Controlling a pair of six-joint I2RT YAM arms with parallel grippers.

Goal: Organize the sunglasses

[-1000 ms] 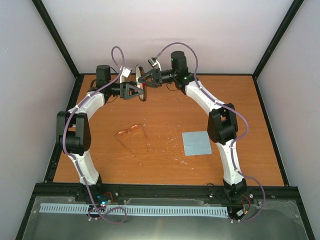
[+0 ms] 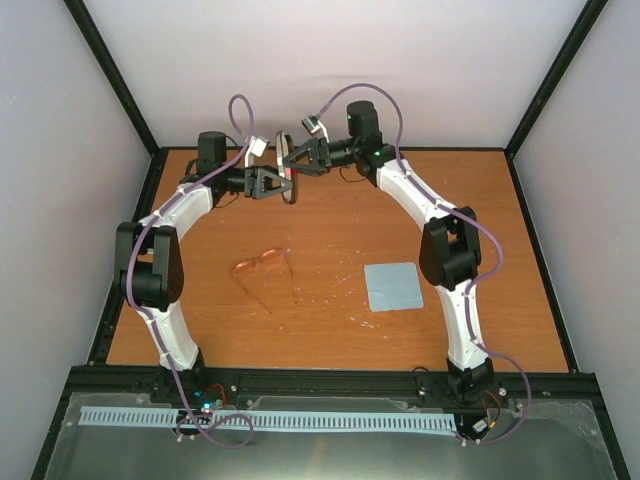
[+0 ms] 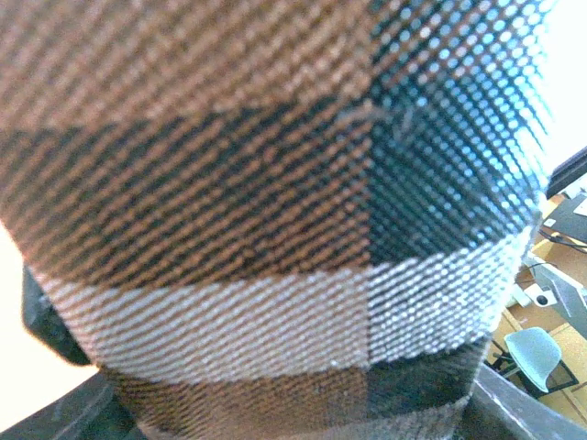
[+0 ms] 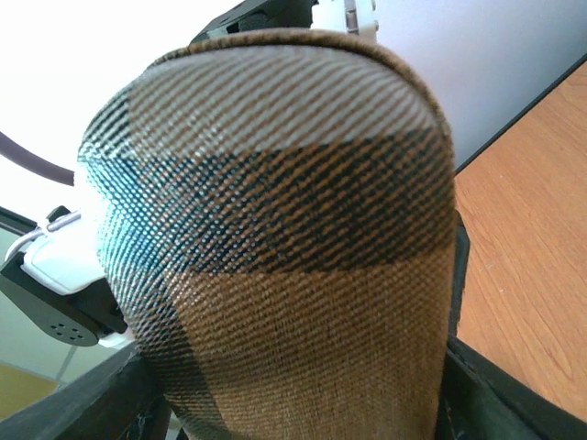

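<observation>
A plaid fabric-covered glasses case (image 2: 287, 167) is held upright in the air between my grippers in the top view, filling much of both wrist views. My left gripper (image 2: 272, 182) is shut on it from the left. My right gripper (image 2: 298, 158) is at its other side; the case hides its fingertips in the right wrist view, so how far they are closed is unclear. The orange-framed sunglasses (image 2: 258, 263) lie on the table at centre left, legs spread toward the front.
A light blue cloth (image 2: 393, 287) lies on the right half of the wooden table (image 2: 330, 340). The front middle of the table is clear. Walls border the sides and back.
Both grippers and the case between them have shifted slightly to the right. The sunglasses and cloth are unmoved.
</observation>
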